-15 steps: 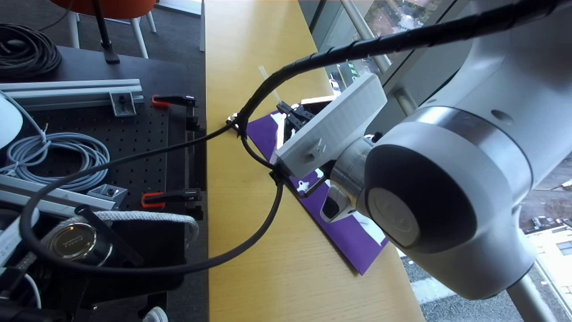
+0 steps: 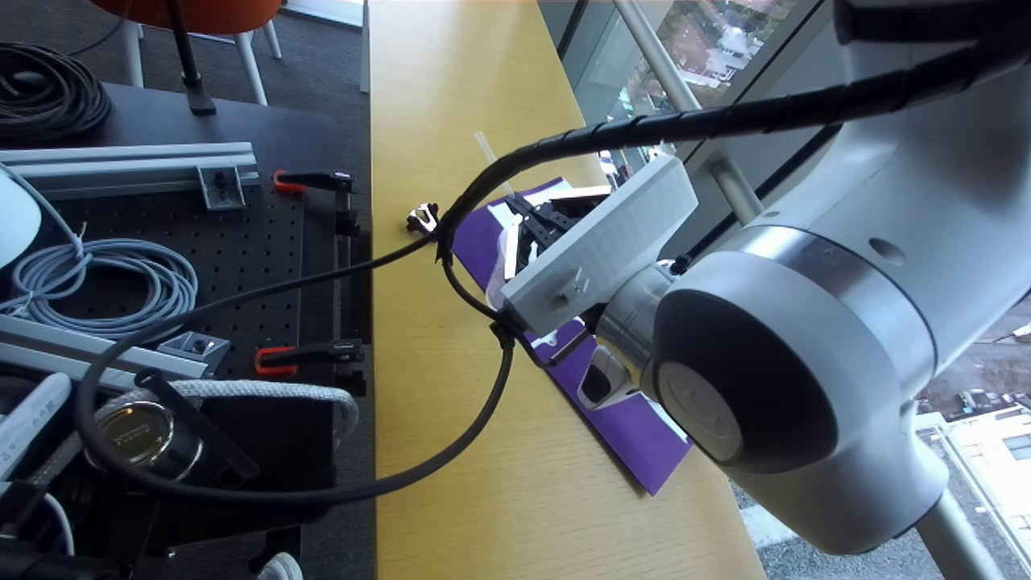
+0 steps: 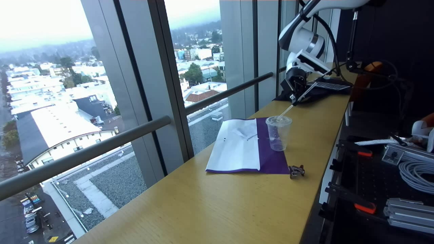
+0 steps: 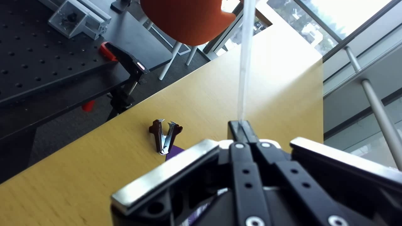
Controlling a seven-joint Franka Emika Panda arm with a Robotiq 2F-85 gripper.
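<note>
A thin clear straw [image 4: 245,60] is pinched between the fingertips of my gripper and points away from it in the wrist view. From the side, the gripper [image 3: 293,99] hangs behind and above a clear plastic cup [image 3: 277,136] with a lid. The straw [image 3: 287,110] slants down across the view to the cup's top; whether it touches the lid I cannot tell. In exterior view 1 the straw [image 2: 483,147] reaches out over bare table, and my arm hides most of the cup [image 2: 498,275].
A purple folder [image 3: 273,164] with white paper [image 3: 236,152] lies under and beside the cup. Near its corner is a staple remover [image 3: 296,171]. A window rail [image 3: 228,94] runs along one side, a black cart [image 2: 280,232] along the other. The near table is clear.
The gripper and straw have shifted slightly down and to the right in exterior view 1, and the arm's cable has moved with them. Part of the cup now shows beside the arm.
</note>
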